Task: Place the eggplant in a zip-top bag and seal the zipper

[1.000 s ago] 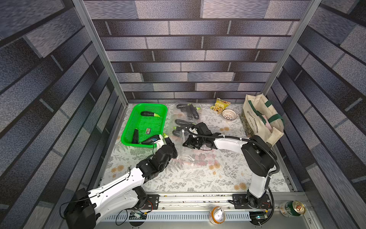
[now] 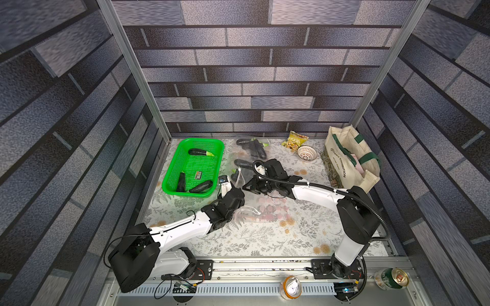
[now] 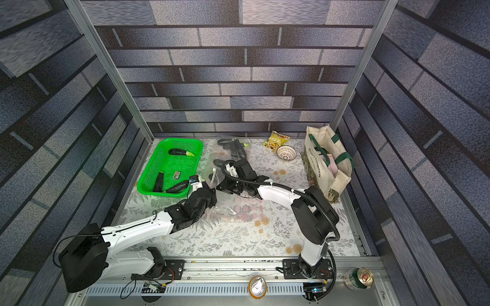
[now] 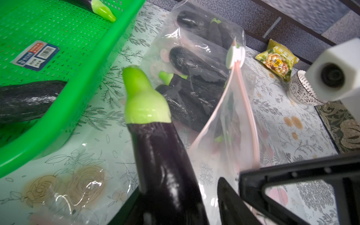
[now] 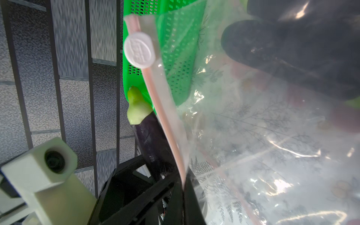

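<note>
A dark eggplant with a green stem [image 4: 157, 150] fills the middle of the left wrist view, between the fingers of my left gripper, which look closed round its body. Just right of it my right gripper is shut on the edge of a clear zip top bag [image 5: 262, 150], whose pink zipper with white slider [image 5: 138, 49] rises upright toward the camera. The bag's mouth is beside the eggplant; whether the eggplant is inside cannot be told. Behind lie bagged eggplants [image 4: 191, 56], seen through plastic.
A green basket [image 2: 178, 145] with several eggplants is at left. A yellow snack packet [image 2: 295, 140], patterned bowl [image 2: 306, 153] and cream tote [image 2: 349, 160] stand at back and right. The front table [image 2: 306, 239] is mostly clear.
My left arm has moved right and away from the front, bringing the eggplant to the bag. The right arm has shifted slightly, with its forearm rising.
</note>
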